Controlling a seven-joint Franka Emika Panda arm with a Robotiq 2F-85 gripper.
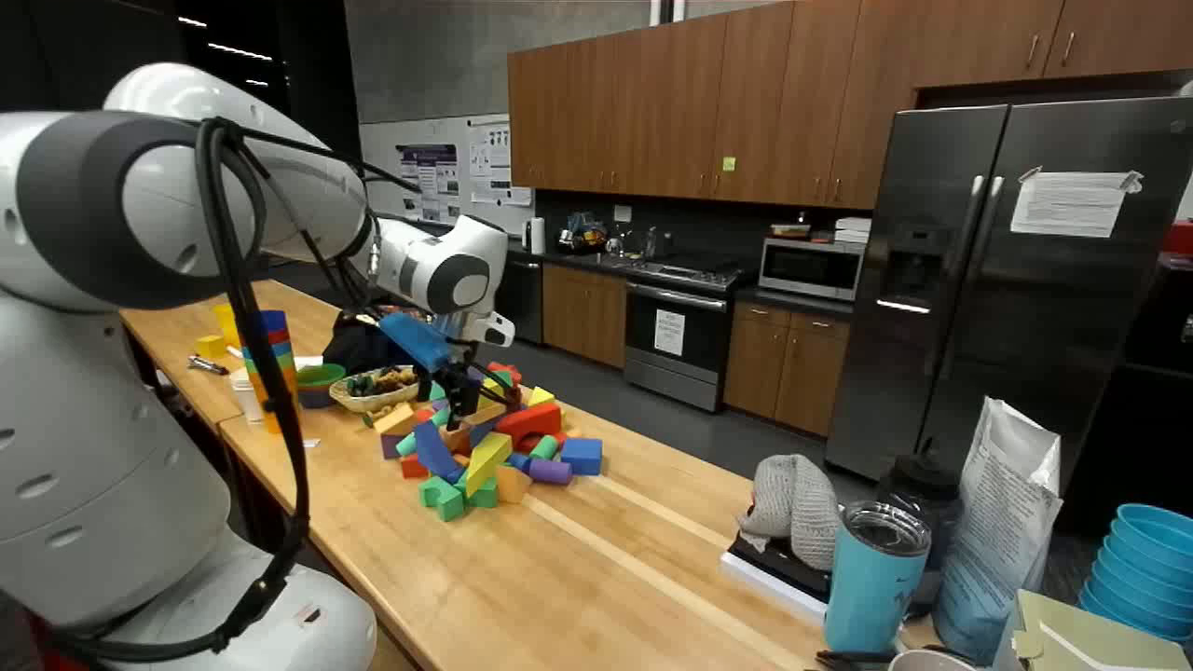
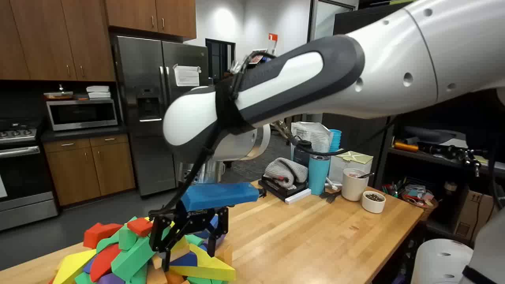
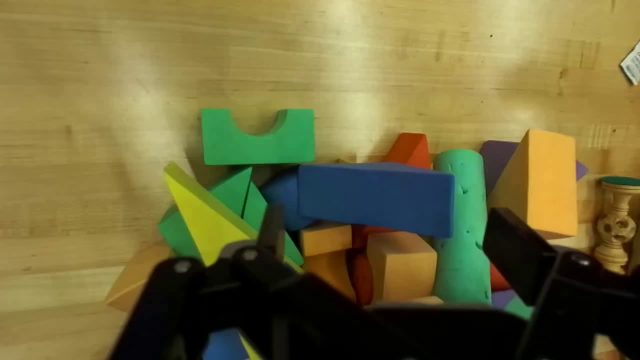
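Note:
A heap of coloured foam blocks lies on the wooden table, seen in all three views. My gripper (image 2: pixel 189 256) points down over the heap, its fingers wide apart and nothing held between them. Looking down in the wrist view, a long blue block (image 3: pixel 376 201) lies across the span between the black fingers. A green cylinder (image 3: pixel 460 240) sits near the right finger, and a yellow wedge (image 3: pixel 207 216) slants by the left one. Beyond the blue block is a green arch block (image 3: pixel 258 141). Whether the fingertips touch any block, I cannot tell.
A basket (image 1: pixel 375 388) and stacked coloured cups (image 1: pixel 272 363) stand past the heap. At the table's other end are a turquoise tumbler (image 1: pixel 878 576), a grey cloth (image 1: pixel 794 509), a white mug (image 2: pixel 354 184) and a small bowl (image 2: pixel 373 202). Bare wood lies between them and the heap.

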